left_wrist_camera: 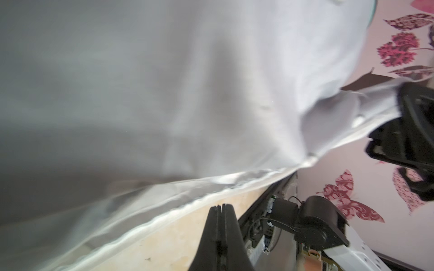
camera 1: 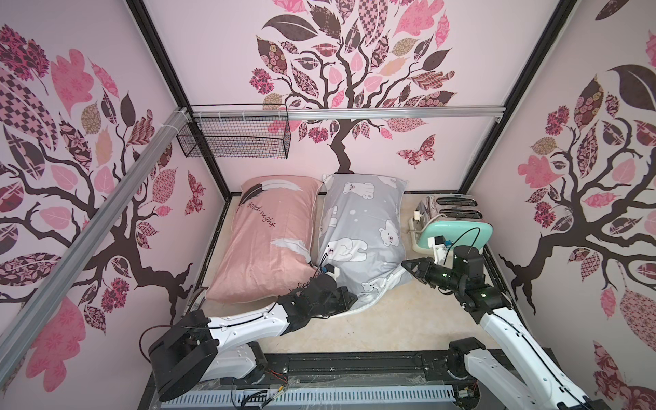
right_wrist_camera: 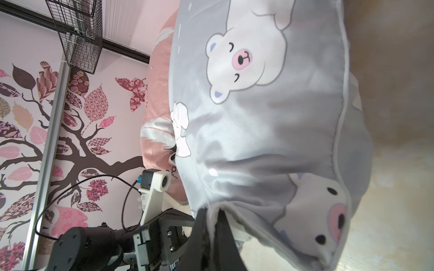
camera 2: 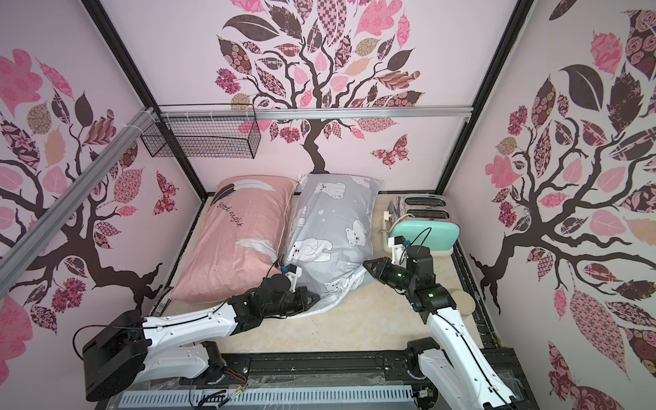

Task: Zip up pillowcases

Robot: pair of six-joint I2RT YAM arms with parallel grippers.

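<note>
A grey pillowcase with white bears (camera 1: 358, 225) lies beside a pink "good night" pillowcase (camera 1: 263, 232). Along the grey one's front runs a pale folded opening edge (left_wrist_camera: 180, 198). My left gripper is shut at that front edge, with nothing visible between its fingertips in the left wrist view. My right gripper is shut on the grey pillowcase's edge at its front right corner, the fabric drawn up between the fingers. Whether a zipper pull is in it I cannot tell.
A mint toaster (camera 1: 451, 235) stands right of the pillows, a round beige object (camera 2: 463, 302) near it. A wire basket (camera 1: 235, 136) hangs on the back rail. Bare table (camera 1: 403, 321) shows at the front.
</note>
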